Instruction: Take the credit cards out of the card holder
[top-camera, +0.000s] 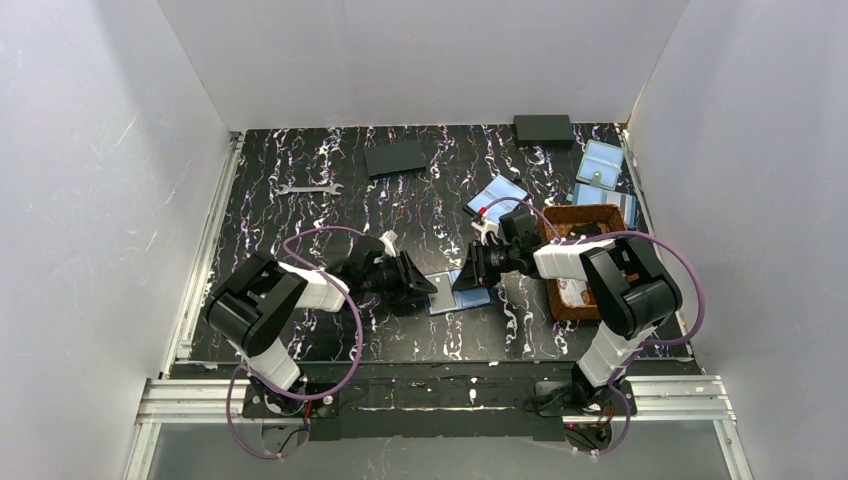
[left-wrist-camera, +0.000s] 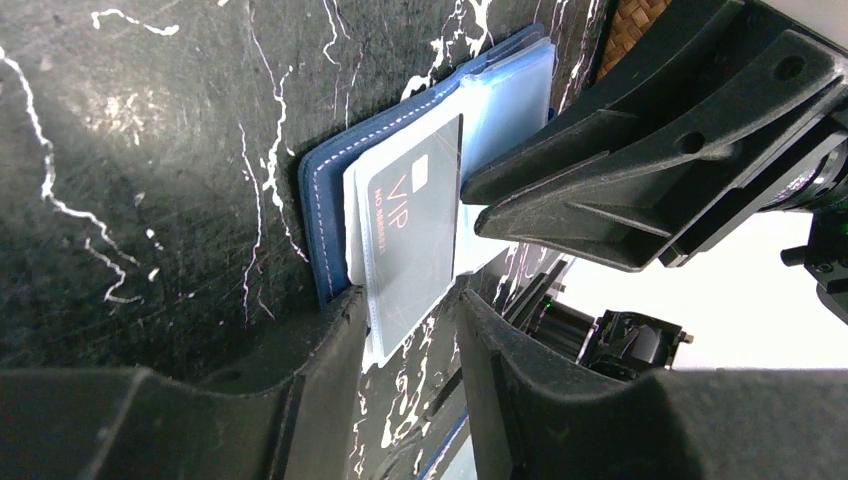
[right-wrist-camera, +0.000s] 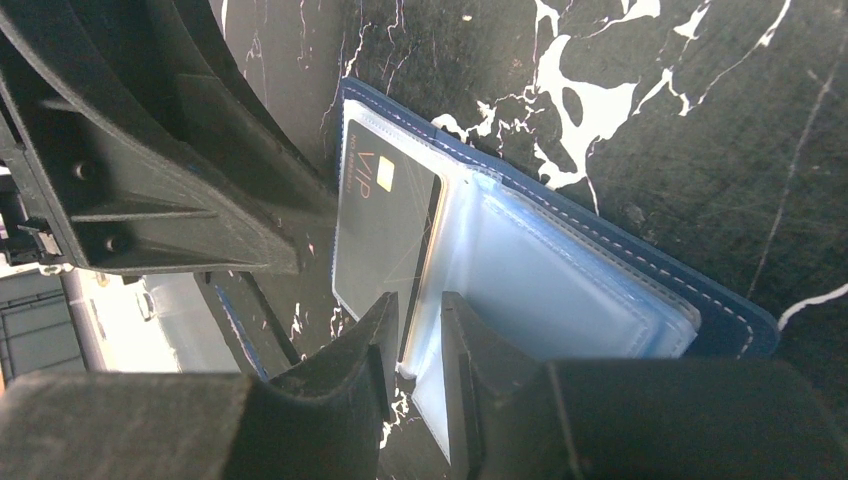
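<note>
An open blue card holder (top-camera: 470, 298) with clear plastic sleeves (right-wrist-camera: 550, 280) lies on the dark marbled table, a grey VIP card (left-wrist-camera: 410, 225) in its left sleeve. My left gripper is part open at that card's lower edge; whether it touches the card is unclear. My right gripper is over the holder at the border between card and clear sleeves, its fingers close together; what is between them is hard to see.
A wicker basket (top-camera: 555, 300) stands at the right, partly under the right arm. Flat blue holders (top-camera: 600, 160), two dark slabs (top-camera: 393, 158) and a wrench (top-camera: 310, 189) lie farther back. The back-left table is clear except for a wrench and a dark slab.
</note>
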